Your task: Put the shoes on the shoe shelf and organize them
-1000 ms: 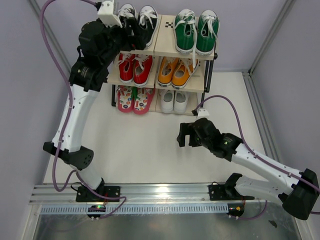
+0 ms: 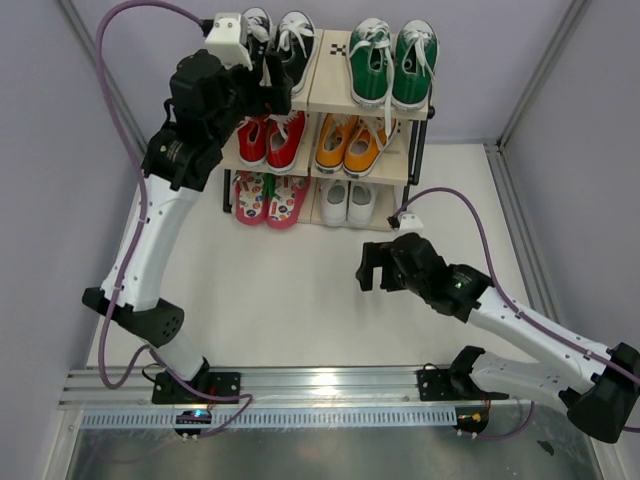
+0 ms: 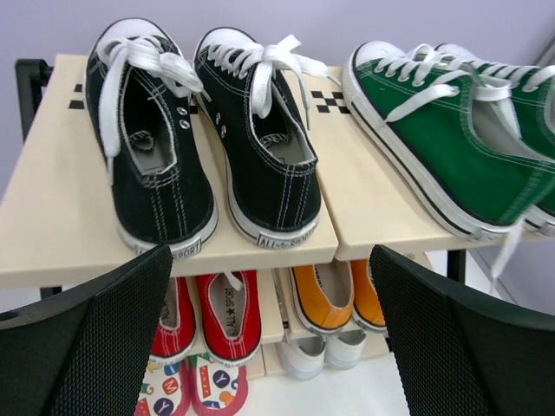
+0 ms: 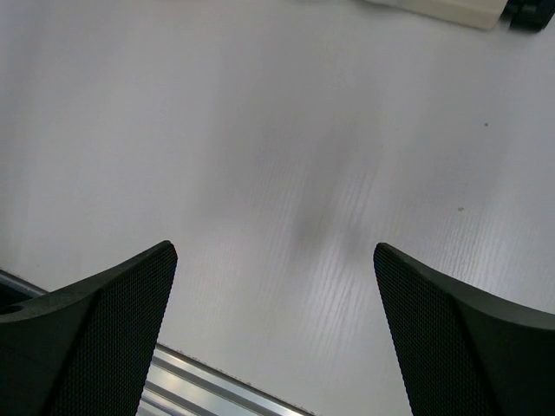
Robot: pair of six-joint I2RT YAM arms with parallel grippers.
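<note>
Pairs of shoes stand on the three-tier shelf [image 2: 338, 97]: black sneakers [image 3: 273, 191] and green sneakers [image 2: 370, 70] on top, red [image 2: 283, 140] and orange [image 2: 365, 150] in the middle, patterned pink slip-ons [image 2: 287, 200] and white shoes [image 2: 360, 203] at the bottom. My left gripper hangs open before the top tier at the black pair, nothing between its fingers. My right gripper [image 2: 377, 275] is open and empty over the floor below the shelf's right part.
The white floor [image 2: 290, 300] is clear in front of the shelf. Grey walls [image 2: 570, 220] stand at both sides, and a metal rail [image 2: 320, 380] runs along the front.
The left arm has shifted slightly near the top tier, now a little lower in the top view than a second ago. The right arm has barely moved. The shoes are unchanged.
</note>
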